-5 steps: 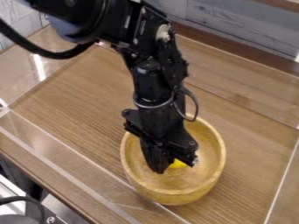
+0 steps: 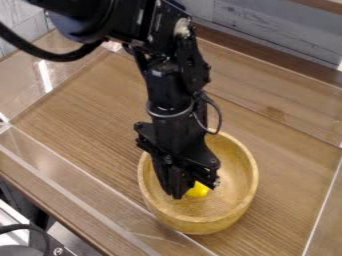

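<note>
A cream-coloured bowl [image 2: 222,216] rests on the wooden counter toward the lower middle of the camera view. My black gripper [image 2: 178,182] reaches down into it from above, covering much of the bowl's left and back interior. A small yellow object [image 2: 199,190] lies at the gripper's fingers, partly hidden behind them; the gripper is shut, apparently on this object, though the contact is hard to see.
The wooden counter [image 2: 74,130] is clear to the left and behind. A pale wooden wall or backboard runs along the back, and a clear edge strip lines the front left, with cables beyond.
The arm and gripper have risen slightly and shifted a little to the left, showing more of the bowl's interior at the right. The bowl stays in place.
</note>
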